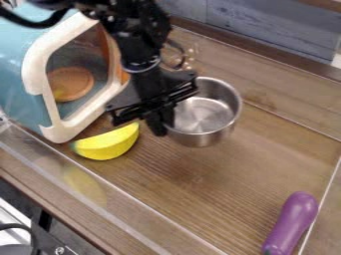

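My black gripper reaches down at the left rim of a steel pot in the middle of the counter; its fingertips are shut, and whether the rim is between them is unclear. A yellow curved object lies just below and left of the gripper. The light blue toy microwave stands at the upper left with its door closed and an orange round item inside. A purple eggplant-like object lies at the front right.
The wooden counter is clear at the centre front and back right. A wall runs along the back, and the counter's front edge is at the lower left.
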